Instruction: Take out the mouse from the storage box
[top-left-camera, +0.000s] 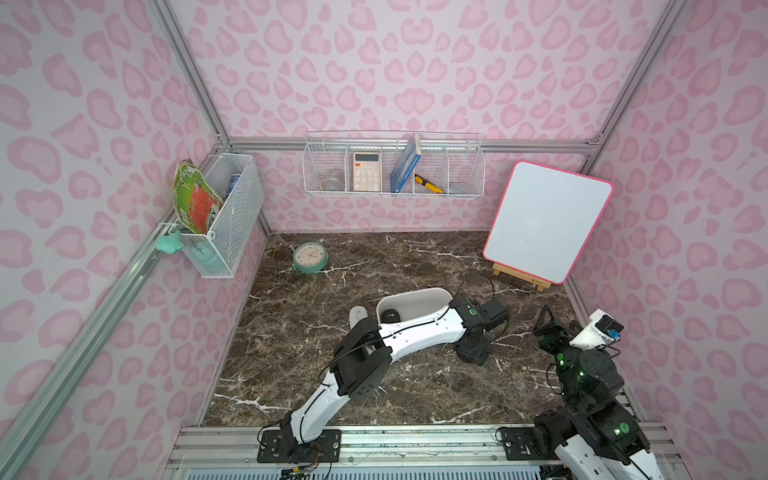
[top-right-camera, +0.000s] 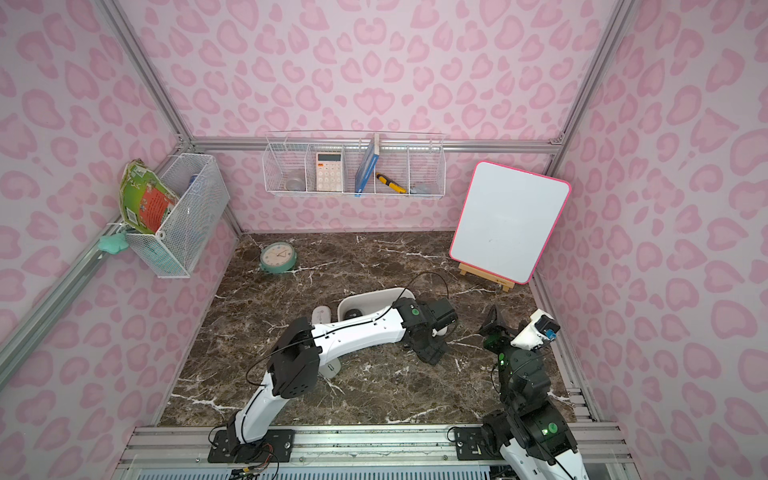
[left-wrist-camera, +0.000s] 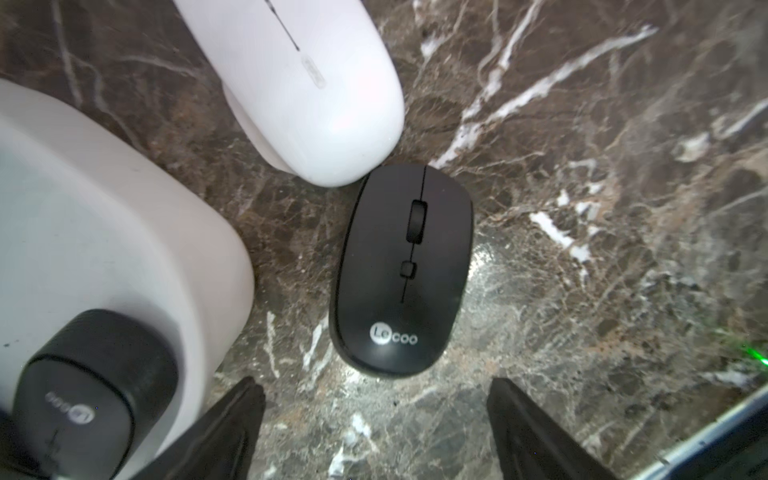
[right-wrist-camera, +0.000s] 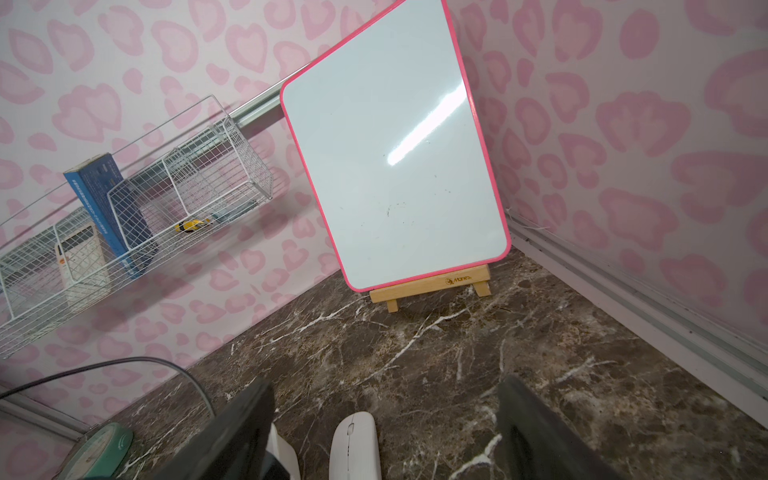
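A white storage box (top-left-camera: 416, 300) sits on the table, partly behind my left arm. A dark Lecoo item (left-wrist-camera: 76, 408) lies inside it by the wall. Outside the box, in the left wrist view, a black mouse (left-wrist-camera: 404, 264) lies below a white mouse (left-wrist-camera: 328, 96). My left gripper hangs over the table near the black mouse, fingers apart, nothing between them. My right gripper is raised at the right side, fingers apart and empty.
A clock (top-left-camera: 310, 257) lies at back left. A whiteboard (top-left-camera: 546, 220) on an easel stands at back right. Wire baskets (top-left-camera: 224, 224) hang on the walls. The back middle of the table is clear.
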